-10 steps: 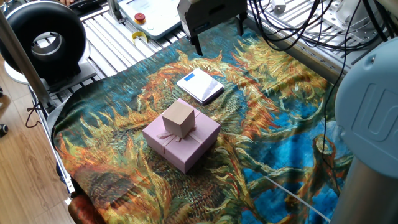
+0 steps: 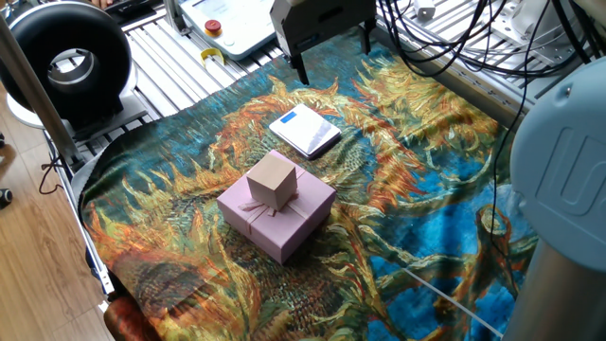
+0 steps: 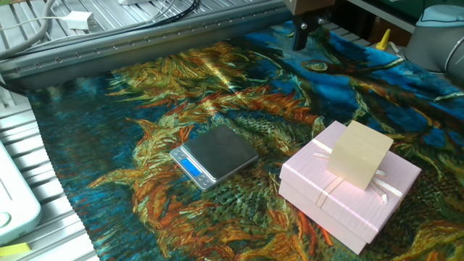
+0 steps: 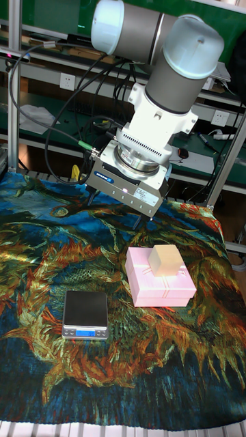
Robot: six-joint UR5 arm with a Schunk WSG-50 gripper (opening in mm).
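Note:
A plain wooden cube rests on the lid of a pink gift box, beside its ribbon bow. The same cube and box appear at the right in exterior view 2. Apart from the box, a small digital scale lies flat with an empty dark plate and a lit blue display. My gripper hangs above the cloth, clear of the box and scale. Its two fingers are spread wide with nothing between them. In exterior view 1 the gripper is at the top edge, partly cut off.
A patterned cloth covers the table, with free room around the box and scale. Black cables hang near the arm. A red emergency button and a big black ring-shaped device stand off the cloth.

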